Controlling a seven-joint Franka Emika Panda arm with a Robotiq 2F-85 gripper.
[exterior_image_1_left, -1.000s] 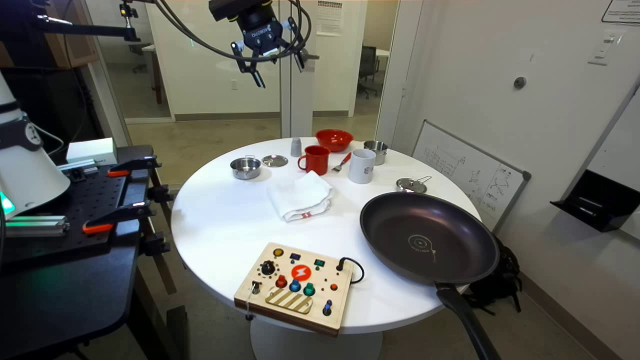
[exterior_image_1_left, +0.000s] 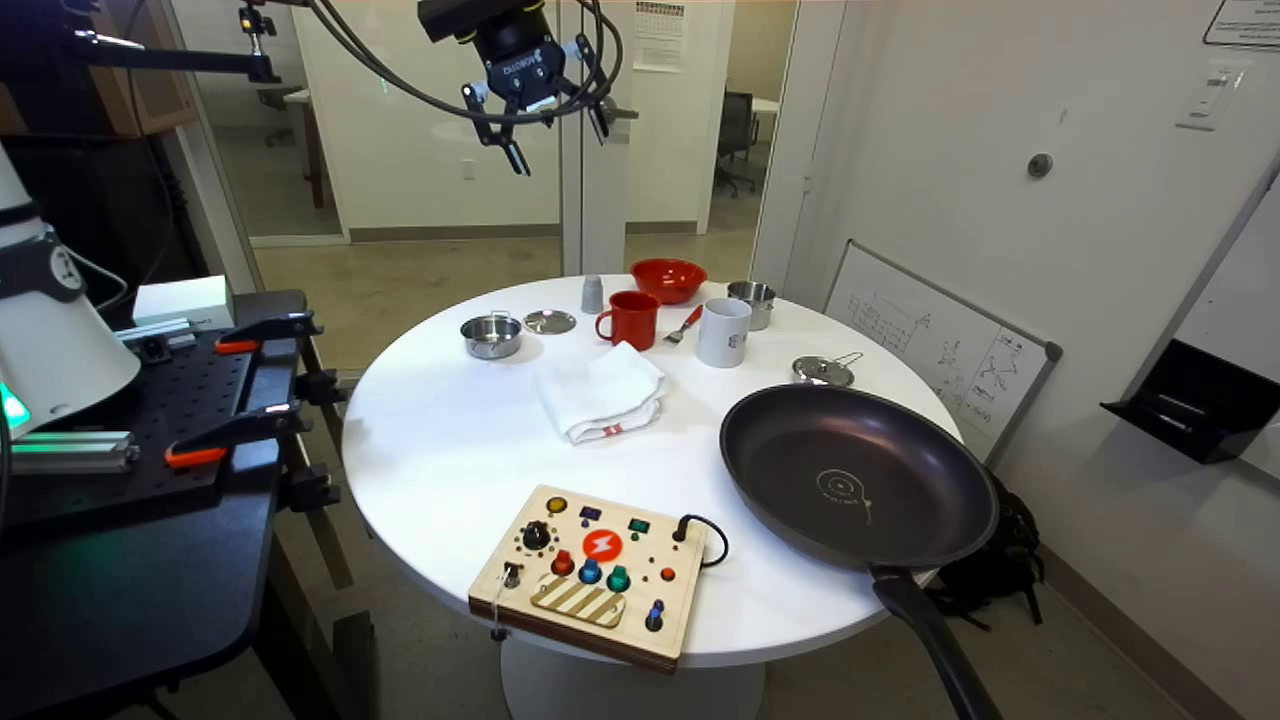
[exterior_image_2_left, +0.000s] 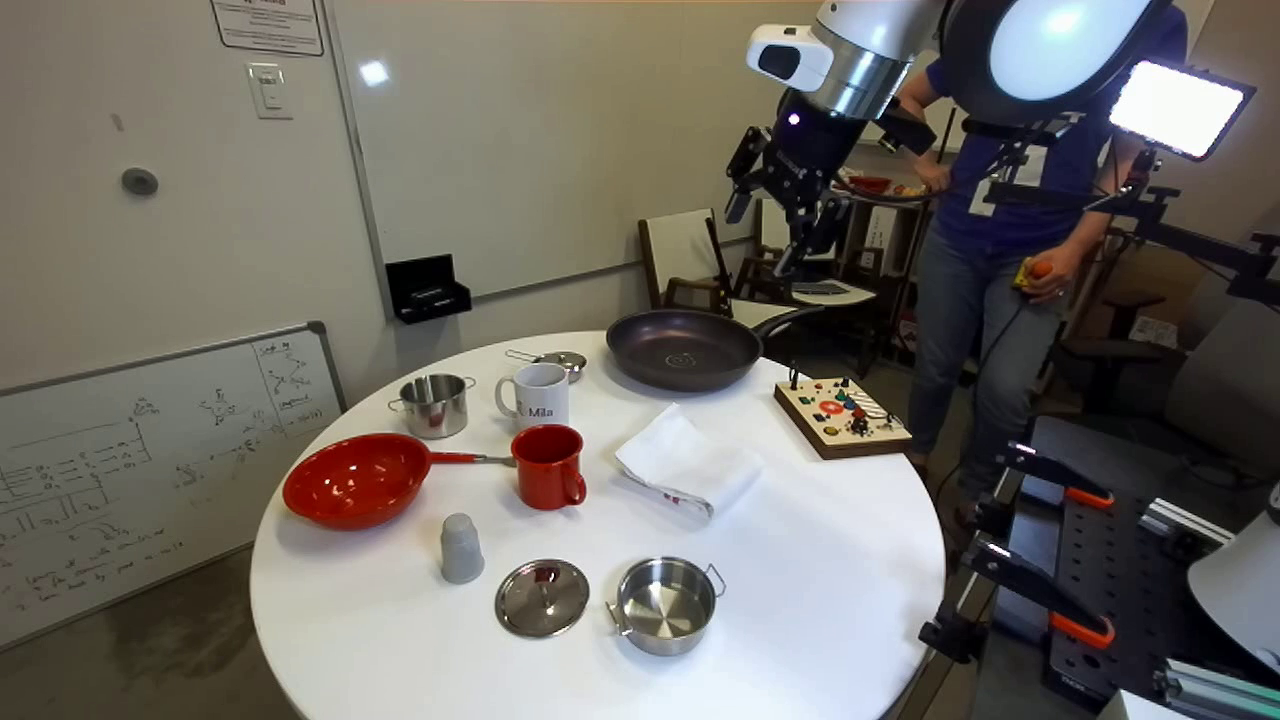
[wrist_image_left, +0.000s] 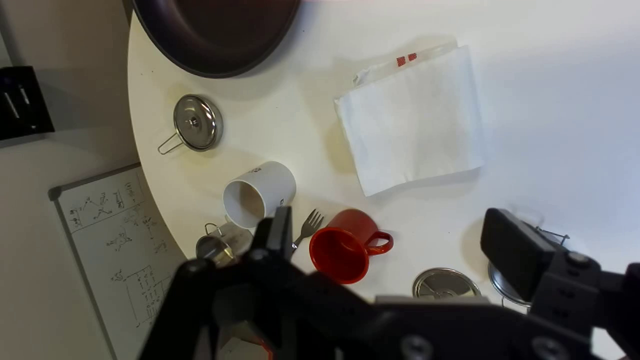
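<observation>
High above the round white table (exterior_image_1_left: 444, 432) hangs my gripper (exterior_image_1_left: 561, 154), its fingers spread wide and nothing between them. In the wrist view its two dark fingers (wrist_image_left: 510, 252) stand far apart. Below lie a folded white cloth (wrist_image_left: 414, 120), a red mug (exterior_image_2_left: 548, 467), a white mug (exterior_image_2_left: 539, 396) and a fork (wrist_image_left: 310, 224). A red bowl (exterior_image_2_left: 357, 481) sits near the table's edge, with the fork's red handle against or close to its rim. A small steel pot (exterior_image_2_left: 666, 606) stands beside a loose steel lid (exterior_image_2_left: 542, 598). My gripper touches none of them.
A large dark frying pan (exterior_image_1_left: 858, 480) reaches over the table edge with its handle. Also there are a wooden switch box (exterior_image_1_left: 594, 574), a grey shaker (exterior_image_2_left: 461, 548), a steel cup (exterior_image_2_left: 434, 406) and a lidded pan (wrist_image_left: 196, 122). A person (exterior_image_2_left: 1008, 240) stands behind the arm.
</observation>
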